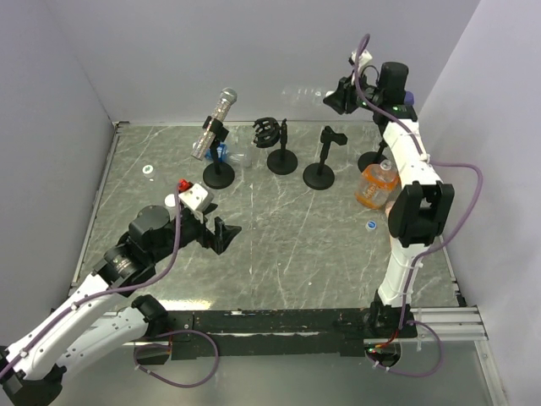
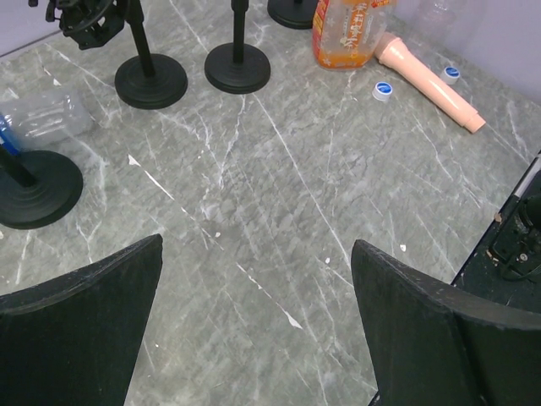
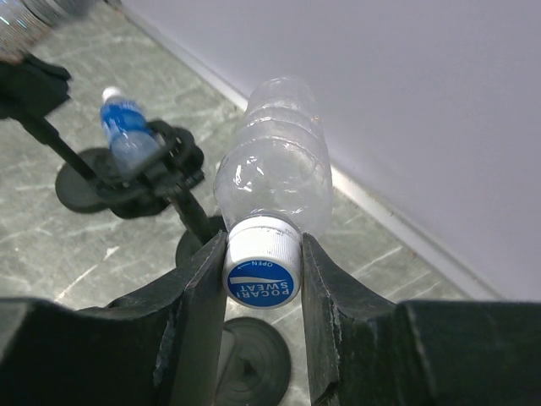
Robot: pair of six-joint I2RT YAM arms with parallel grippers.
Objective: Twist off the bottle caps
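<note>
In the right wrist view, my right gripper is shut on the white cap (image 3: 264, 260) of a clear bottle (image 3: 275, 169), its fingers on either side. From above, this bottle (image 1: 303, 96) points left from the right gripper (image 1: 336, 96), near the back wall. A second clear bottle with a blue label (image 3: 131, 135) lies among the stands. A bottle with an orange band (image 1: 377, 184) stands at the right. Over the table's left part, my left gripper (image 1: 226, 235) hangs open and empty, its fingers (image 2: 84, 313) wide apart.
Black stands (image 1: 319, 175) line the back, one bearing a silver microphone (image 1: 215, 123). Loose caps (image 2: 382, 90) and a pink stick (image 2: 429, 80) lie at the right. White caps (image 1: 149, 170) lie at the left. The table's middle is clear.
</note>
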